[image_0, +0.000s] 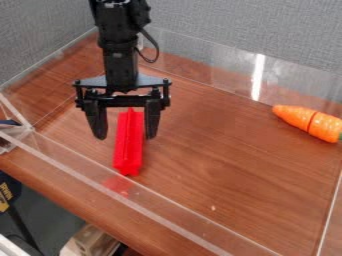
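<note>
My black gripper (124, 124) hangs low on the left half of the wooden table, its two fingers open and apart on either side of a long red bar (128, 150). The bar lies lengthwise toward the front edge. The fingers are over its far end; whether they touch it I cannot tell. An orange toy carrot (307, 122) lies at the right side of the table.
Clear plastic walls (258, 75) edge the table (221, 170). The middle and front right of the surface are clear. Some small items sit outside the left and front-left edges.
</note>
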